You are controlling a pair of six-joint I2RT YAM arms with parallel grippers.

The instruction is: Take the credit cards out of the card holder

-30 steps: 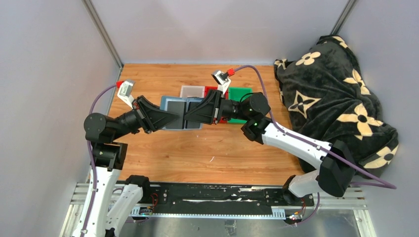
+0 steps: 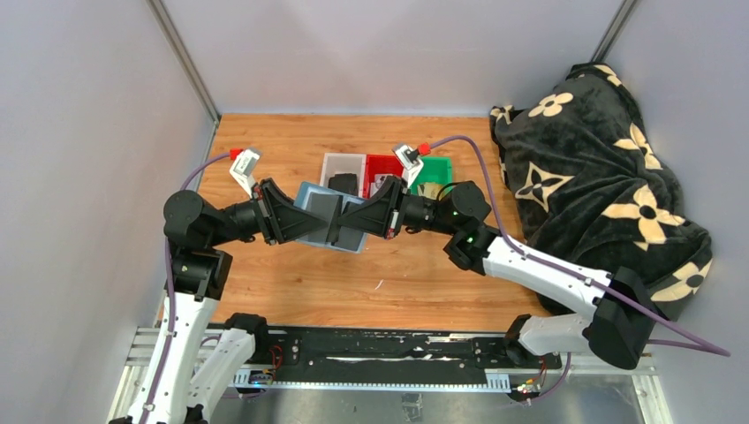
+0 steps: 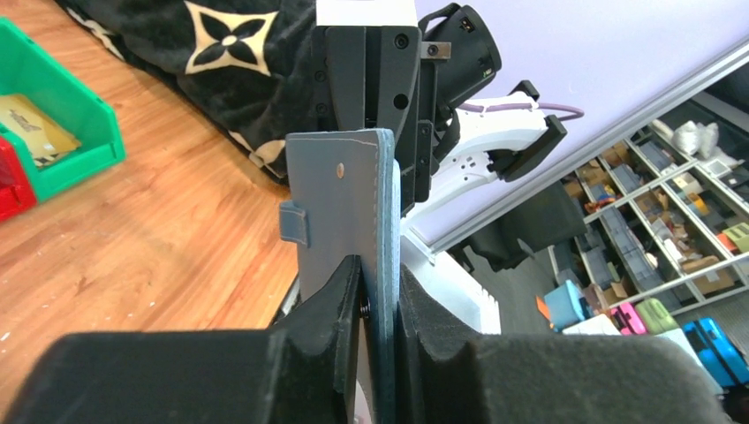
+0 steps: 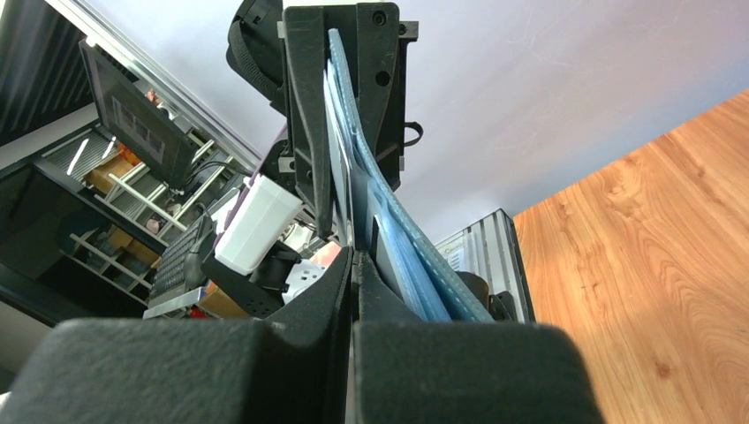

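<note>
The blue-grey card holder (image 2: 351,240) is held up above the table in the top view, tilted, between both arms. My left gripper is shut on the holder, whose edge runs upright between its fingers in the left wrist view. Right beside it, my right gripper is shut at the holder's inner side. In the right wrist view the blue flap (image 4: 424,252) bows away from the inner layers, and thin pale edges show near those fingertips. Whether a card sits between them cannot be made out. The cards themselves are mostly hidden.
Behind the arms stand a white bin (image 2: 332,160) with a black item, a red bin (image 2: 380,162) and a green bin (image 2: 436,164) with something yellowish inside. A dark flowered blanket (image 2: 609,194) fills the right side. The table's front (image 2: 397,296) is clear.
The holder has turned clockwise from nearly level to tilted. My left gripper has shifted a little to the right, and my right gripper has also moved right, uncovering more of the bins.
</note>
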